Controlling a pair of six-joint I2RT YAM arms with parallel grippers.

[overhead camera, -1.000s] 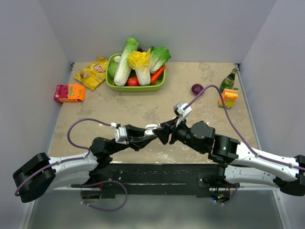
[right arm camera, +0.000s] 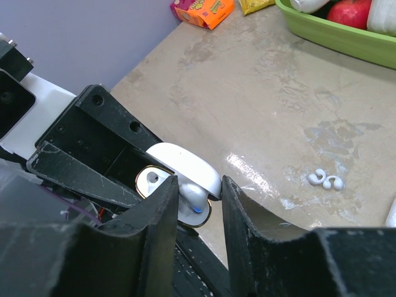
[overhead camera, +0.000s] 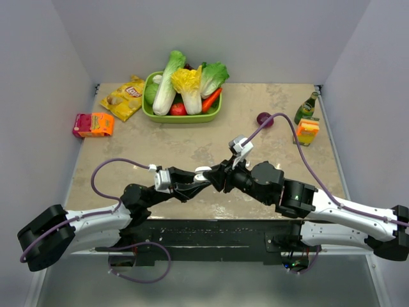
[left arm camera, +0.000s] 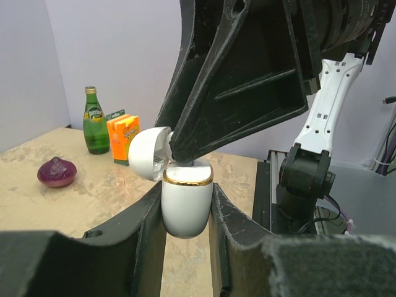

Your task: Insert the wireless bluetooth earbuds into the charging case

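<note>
My left gripper (overhead camera: pixel 195 184) is shut on the white charging case (left arm camera: pixel 185 207), whose lid (left arm camera: pixel 145 154) stands open. My right gripper (overhead camera: pixel 218 174) is at the case's open top, its fingertips beside the lid. In the right wrist view a white earbud piece (right arm camera: pixel 193 195) sits in the case by the right fingertips; whether those fingers grip it I cannot tell. Two small white C-shaped pieces (right arm camera: pixel 325 180) lie on the table.
A green basket of vegetables (overhead camera: pixel 160 117) is at the back. Snack packs (overhead camera: pixel 92 125) stand left; an onion (overhead camera: pixel 264 119), green bottle (overhead camera: pixel 305 105) and orange carton (overhead camera: pixel 307 131) stand right. The middle table is clear.
The right gripper has shifted very slightly at the case. The left gripper and case look unmoved.
</note>
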